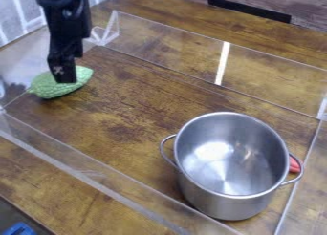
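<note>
My black gripper (67, 69) reaches down from the top left, open, with its fingertips over a green, bumpy oblong object (55, 86) lying near the left wall of the clear enclosure. The gripper hides part of that object's top; whether they touch is unclear. A large steel pot (228, 172) with two side handles stands at the lower right, empty.
The wooden floor (141, 96) between gripper and pot is clear. Transparent walls border the workspace. A small red item (294, 165) shows behind the pot's right handle, partly hidden. A blue item (18, 229) sits at the lower-left corner outside the walls.
</note>
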